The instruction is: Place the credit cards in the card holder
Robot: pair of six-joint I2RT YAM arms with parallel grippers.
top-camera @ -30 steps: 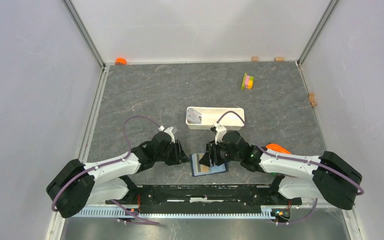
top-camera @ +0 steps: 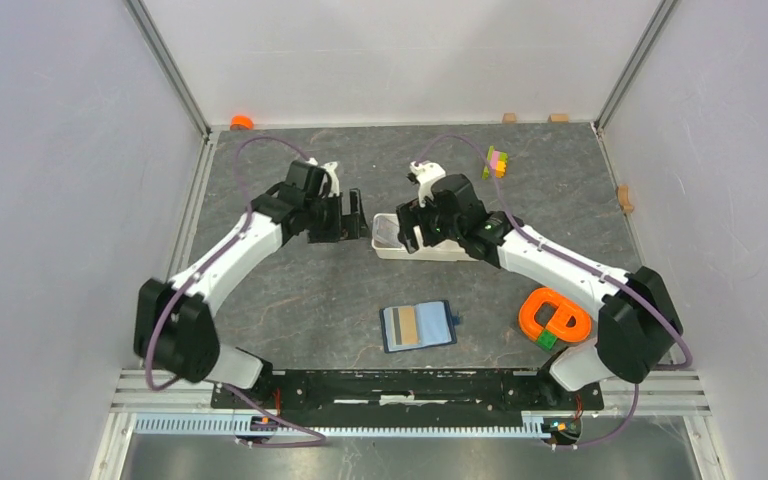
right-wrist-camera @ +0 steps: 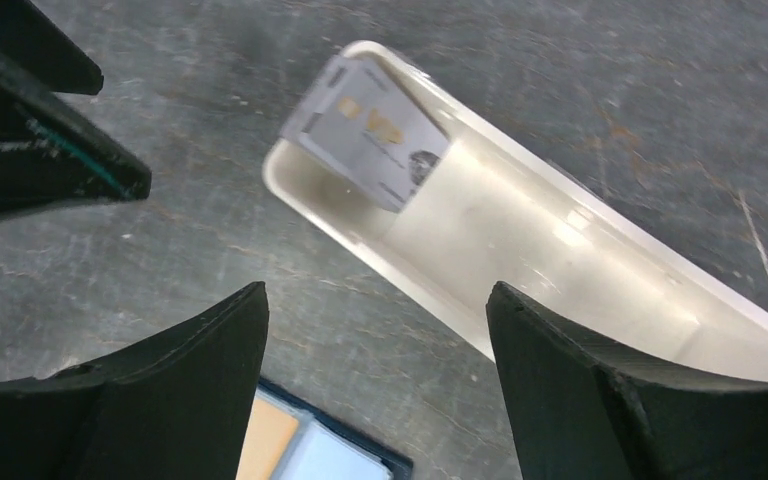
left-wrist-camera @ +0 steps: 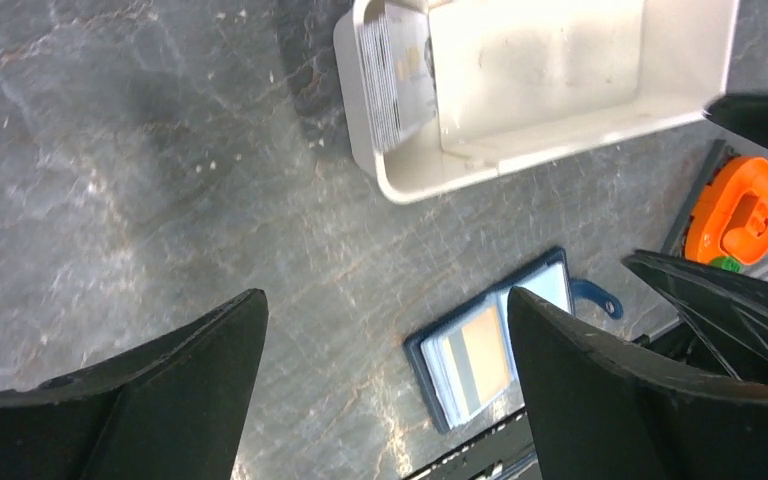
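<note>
Several silvery cards [right-wrist-camera: 381, 127] lean in a stack at one end of the white tray [left-wrist-camera: 358, 95]. On the table's front part lies the card holder [top-camera: 418, 326], spread open, dark blue outside with pale blue pockets; a tan card with a grey stripe [left-wrist-camera: 482, 352] shows in one side. My left gripper [top-camera: 353, 216] is just left of the tray, its fingers wide apart and empty. Above the tray hangs my right gripper [top-camera: 409, 227], fingers spread, nothing between them; in the right wrist view the cards lie beyond its fingertips [right-wrist-camera: 243, 330].
An orange and green toy [top-camera: 555, 318] sits at the front right, near the right arm. Coloured blocks [top-camera: 495, 163] stand at the back right. Between tray and holder the grey table [top-camera: 340, 290] is bare.
Both grippers have moved away from the holder toward the back, up to the tray. The right one has opened wider. Cards, tray and holder have kept their places.
</note>
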